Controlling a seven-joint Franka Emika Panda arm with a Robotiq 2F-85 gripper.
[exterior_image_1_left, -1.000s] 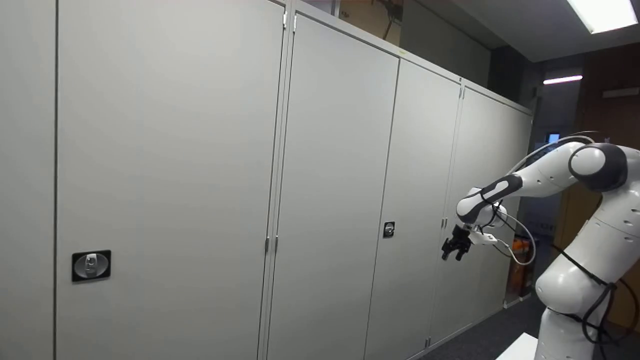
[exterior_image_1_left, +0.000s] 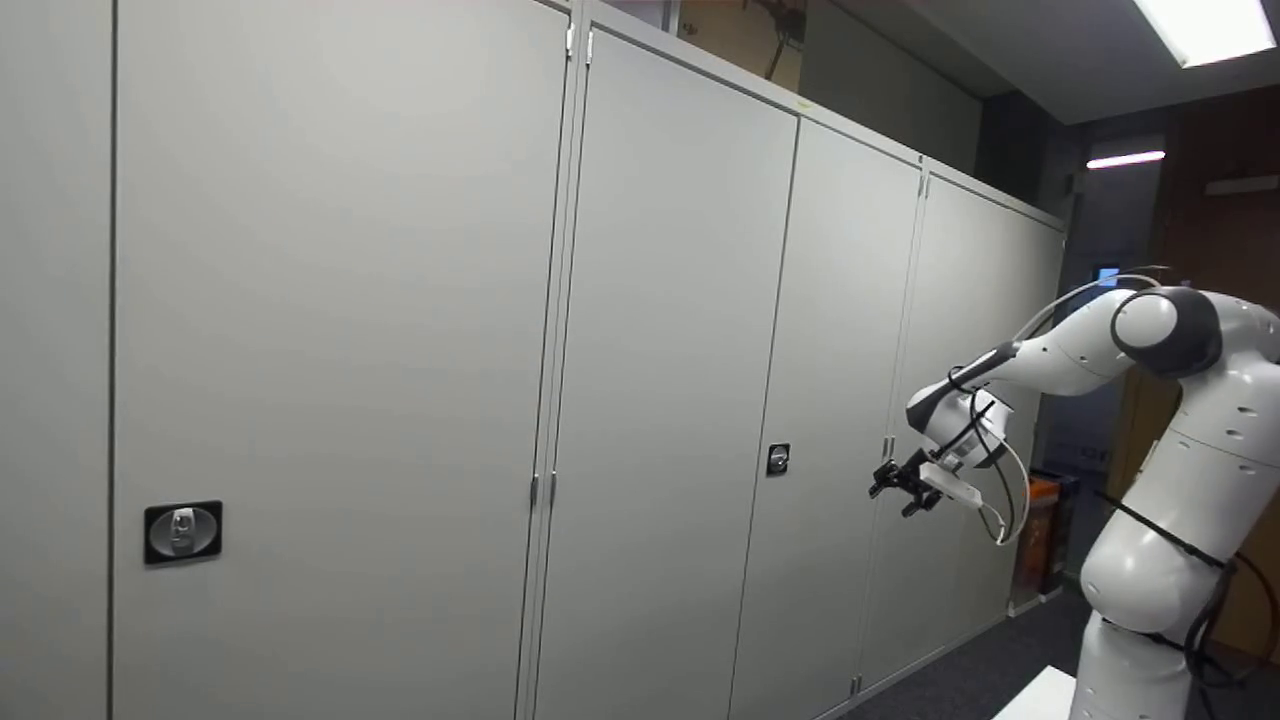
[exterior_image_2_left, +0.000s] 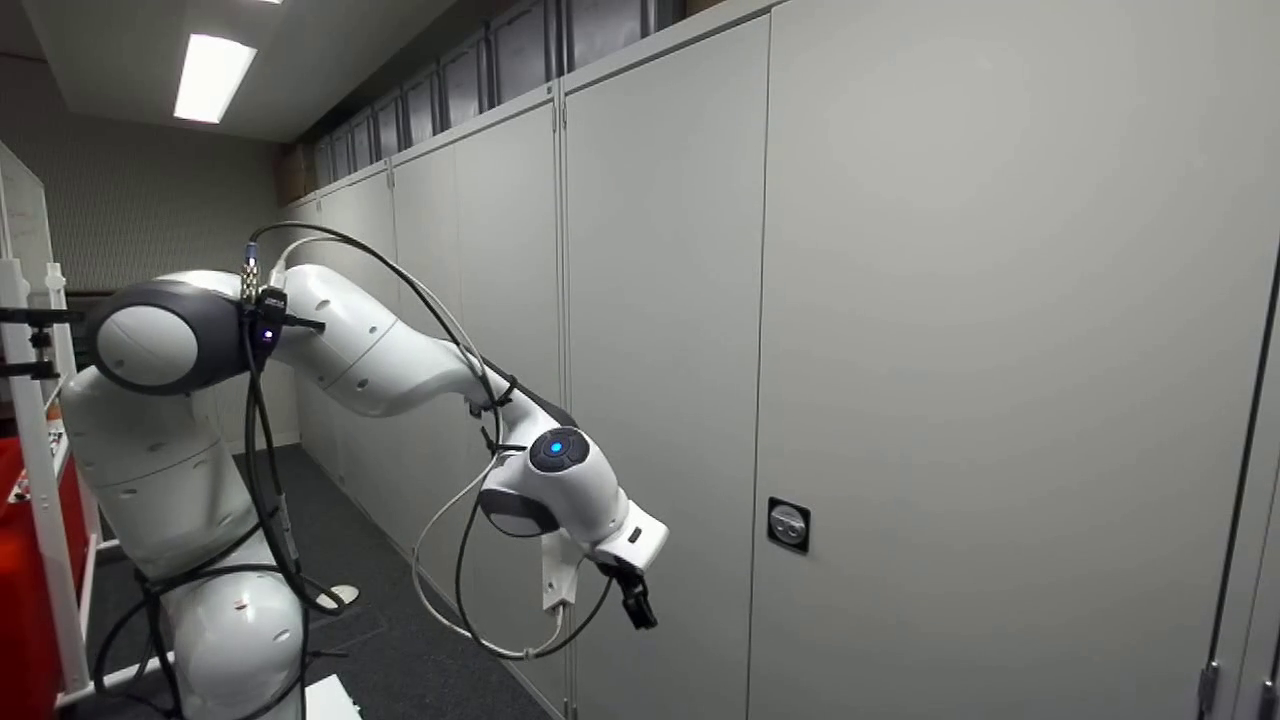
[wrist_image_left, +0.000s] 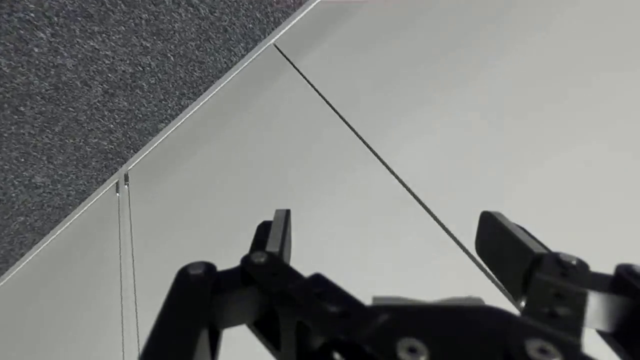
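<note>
Black gripper fingers stand wide apart in the wrist view, so my gripper is open with only pale cabinet face behind the gap. In exterior view 1 the gripper (exterior_image_1_left: 890, 494) hangs in front of the cabinet doors, to the right of a small door latch (exterior_image_1_left: 779, 458). From exterior view 2, the gripper (exterior_image_2_left: 645, 622) points downward, left of and below the latch (exterior_image_2_left: 788, 524). The latch does not show in the wrist view; a dark door seam (wrist_image_left: 384, 162) runs diagonally there toward the right finger. Whether the fingers touch the cabinet cannot be told.
Grey cabinet doors (exterior_image_1_left: 348, 300) form a long wall, all shut. Another latch (exterior_image_1_left: 182, 532) is on the nearer door at left. Cables (exterior_image_2_left: 450, 600) loop below the wrist. Dark carpet (wrist_image_left: 102, 78) lies along the cabinet's foot.
My arm has shifted left in exterior view 1, toward the latch. The wrist has turned, and the gripper now tilts more to the left instead of pointing down.
</note>
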